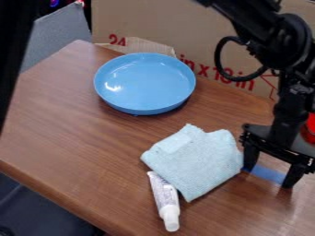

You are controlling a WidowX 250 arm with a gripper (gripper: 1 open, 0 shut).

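Observation:
My black gripper (268, 166) is low at the right side of the wooden table, open, with its fingers down around a flat blue object (264, 172) lying on the tabletop; part of that object is hidden by the gripper. Left of the gripper lies a folded pale blue cloth (191, 161), and below the cloth a white tube (164, 196) with a white cap.
A blue plate (144, 83) sits at the back of the table (62, 129), before a cardboard box (185, 28). A red object (309, 127) shows at the right edge behind the gripper. The left part of the table is clear.

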